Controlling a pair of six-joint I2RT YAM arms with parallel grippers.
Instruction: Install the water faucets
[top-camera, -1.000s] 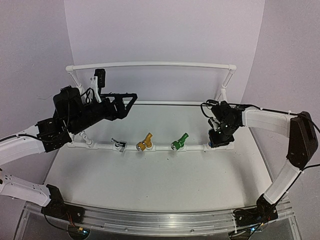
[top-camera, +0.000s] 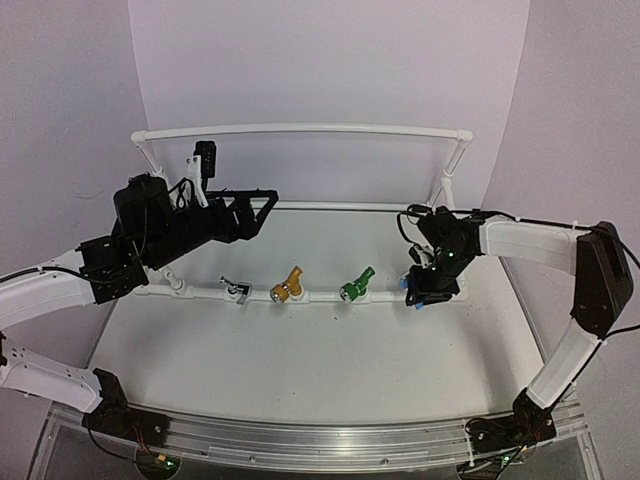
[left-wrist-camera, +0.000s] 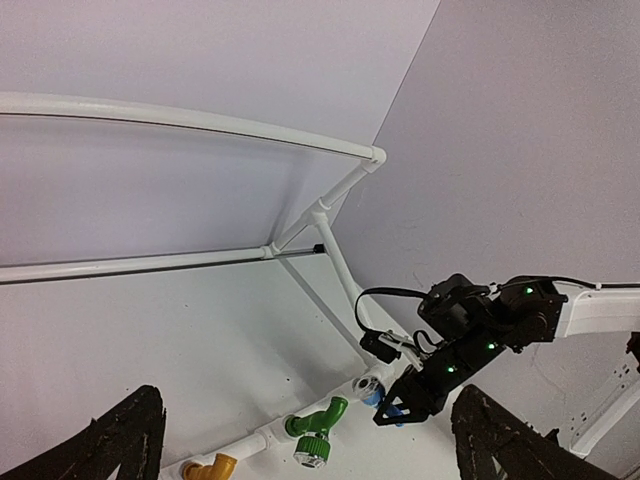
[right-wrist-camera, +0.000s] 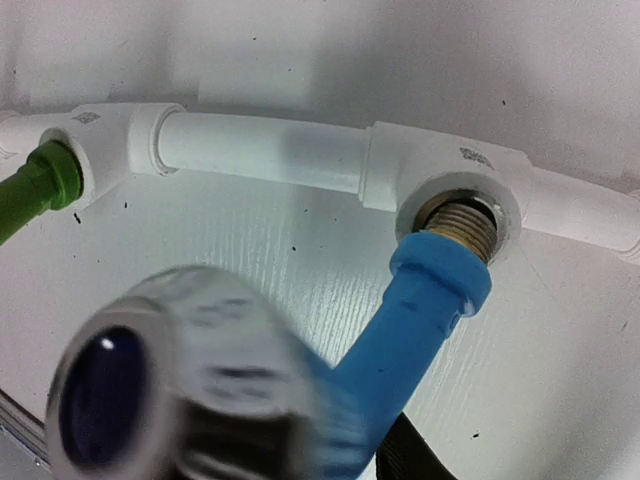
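Note:
The blue faucet (right-wrist-camera: 415, 310), with a silver knob (right-wrist-camera: 200, 370), slants from the right-hand tee socket (right-wrist-camera: 460, 195). Its brass thread shows at the socket's mouth; how much sits inside cannot be told. My right gripper (top-camera: 428, 290) is around the faucet and appears shut on it; one dark finger (right-wrist-camera: 410, 455) shows behind the blue body, the other is hidden. A green faucet (top-camera: 357, 285), an orange faucet (top-camera: 287, 286) and a dark metallic faucet (top-camera: 236, 290) stand along the lower pipe. Raised at the left, my left gripper is open and empty, fingers wide apart.
The white lower pipe (top-camera: 325, 296) runs across the panel, with an upper white rail (top-camera: 300, 128) behind. Walls close in both sides. The white floor panel (top-camera: 310, 360) in front of the pipe is bare, up to a metal front rail (top-camera: 310, 445).
My right gripper has shifted a little left and toward the front, with more blue now showing beside it. The left arm has barely moved.

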